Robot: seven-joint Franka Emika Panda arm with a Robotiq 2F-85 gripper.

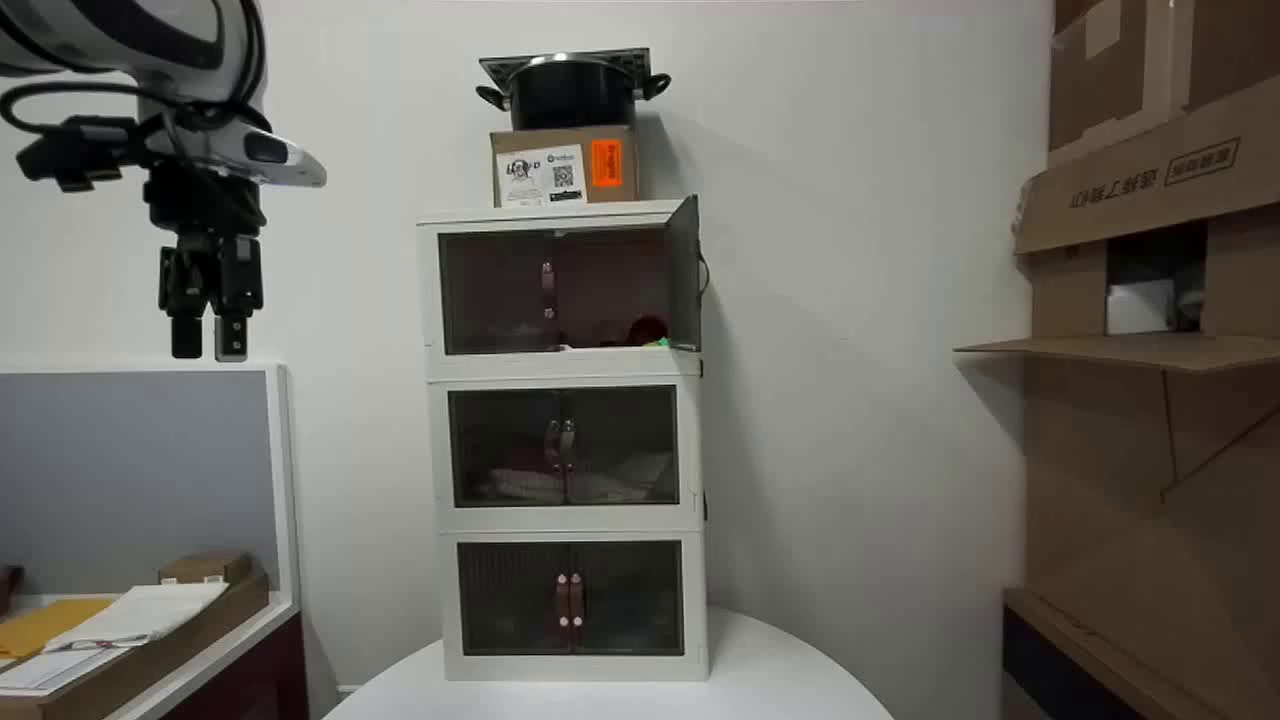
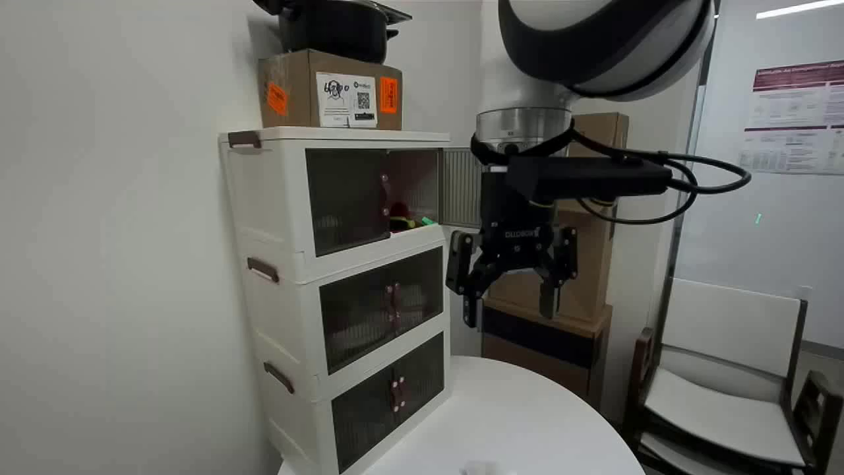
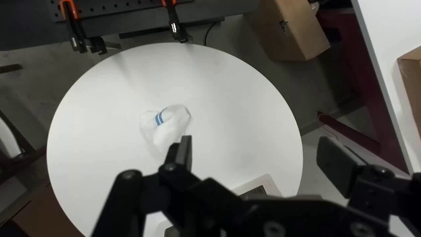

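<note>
High above the round white table (image 3: 106, 158), my gripper stands open, its fingers wide apart and nothing between them. In exterior view 2 the gripper (image 2: 510, 310) hangs in front of the cabinet and to its right. A crumpled white cloth or bag with blue stripes (image 3: 170, 125) lies on the table in the wrist view. The white three-tier cabinet (image 1: 432, 456) stands on the table. Its top right door (image 1: 684, 278) is swung open, with a green item (image 2: 427, 221) and dark red things showing inside. The other doors are shut; pale soft items show dimly in the middle tier.
On top of the cabinet sits a cardboard box (image 1: 546, 180) bearing a black pot (image 1: 573, 96). The opened door juts outward. Cardboard boxes (image 1: 1140, 480) stand at the right, and a chair (image 2: 728, 380) is beyond the table. Much of the tabletop is bare.
</note>
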